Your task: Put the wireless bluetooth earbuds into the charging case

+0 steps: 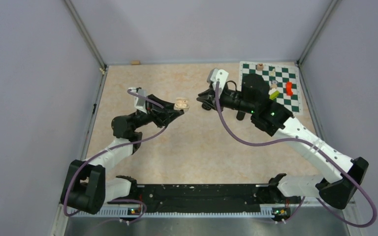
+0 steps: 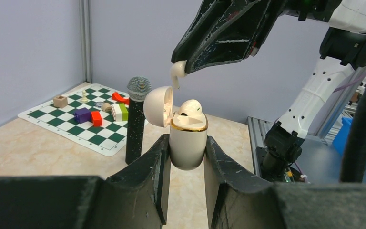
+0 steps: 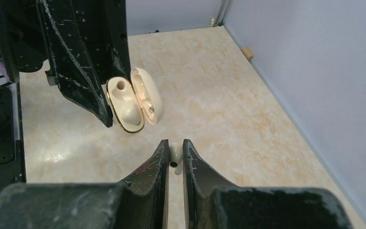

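My left gripper is shut on the cream charging case (image 2: 188,145), held upright with its lid (image 2: 157,107) swung open. The case (image 1: 181,103) also shows in the top view; in the right wrist view its inside shows one smooth rounded shape and a round hollow. My right gripper is part open, its fingers still moving, around a white earbud (image 3: 175,157), apart from the case and below it in that view. In the left wrist view the earbud (image 2: 177,71) hangs from the right fingertips, above the case.
A checkered board (image 1: 293,103) with toy pieces lies at the back right. A dark microphone (image 2: 135,133) stands behind the case in the left wrist view. A small wooden block (image 1: 135,62) sits at the back edge. The front middle of the table is clear.
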